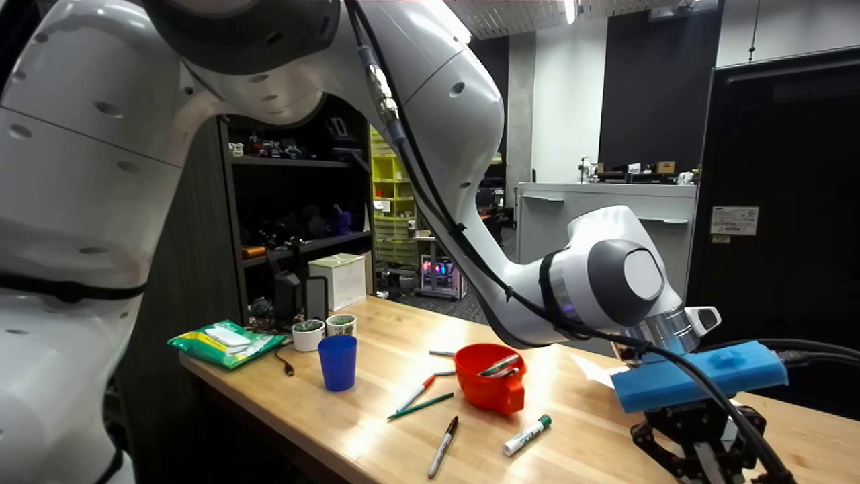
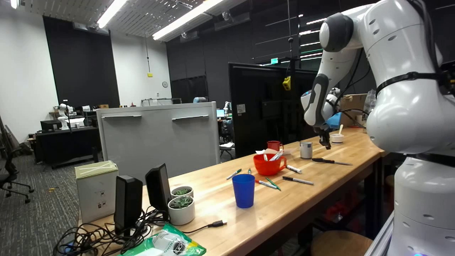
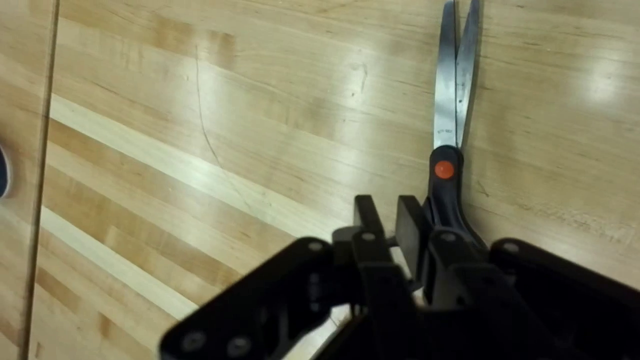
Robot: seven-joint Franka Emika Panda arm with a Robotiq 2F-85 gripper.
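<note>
Black-handled scissors [image 3: 445, 120] with an orange pivot lie on the wooden table in the wrist view, their blades pointing to the top. My gripper is over the handle end, with a narrow gap between its fingers. The right finger covers part of the handle, so its loops are hidden. No object clearly shows in the gap. In exterior view 2 the gripper [image 2: 326, 143] hangs above the table close to the scissors [image 2: 331, 161] and a grey mug [image 2: 305, 150]. At the lower right of exterior view 1, its fingertips are out of sight.
A red bowl [image 1: 488, 379] holds markers, and several more pens lie around it. A blue cup [image 1: 338, 363] and small potted plants [image 1: 340, 324] stand further left. Behind the bowl is a red mug [image 2: 274, 145]. A white bowl [image 2: 337, 138] sits beyond the gripper.
</note>
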